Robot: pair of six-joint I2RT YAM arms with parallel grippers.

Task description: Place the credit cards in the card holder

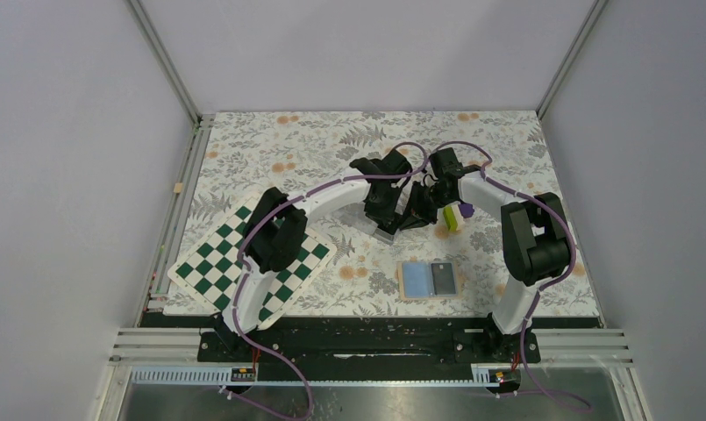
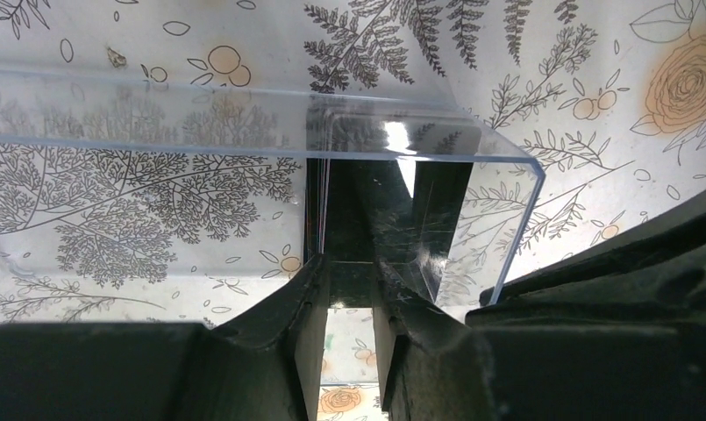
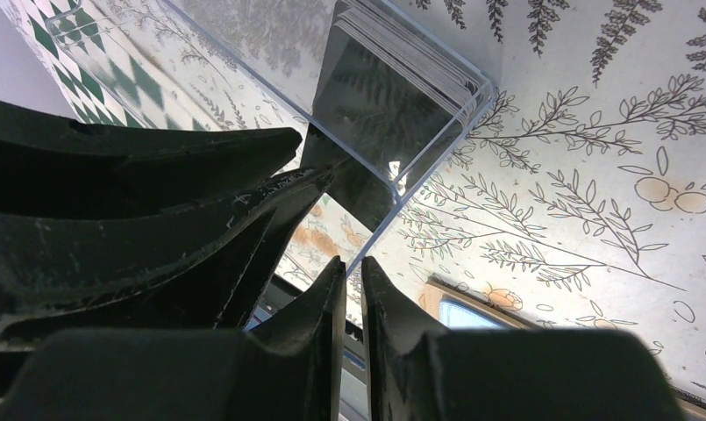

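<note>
A long clear plastic holder (image 2: 200, 132) lies on the patterned cloth. Near one end of it are dark cards, which show several thin edges side by side in the right wrist view. My left gripper is held at the near side of these cards, its fingertips apart, with a dark card face visible behind the gap. Whether they touch a card, I cannot tell. My right gripper is shut on the clear holder's corner edge. From above, the arms hide much of the holder (image 1: 356, 219).
A tan-edged tray (image 1: 429, 298) with a blue and a grey panel lies at the front. Green (image 1: 451, 219) and purple (image 1: 467, 210) items sit beside the right arm. A green-checked board (image 1: 310, 250) lies under the left arm. The back of the cloth is clear.
</note>
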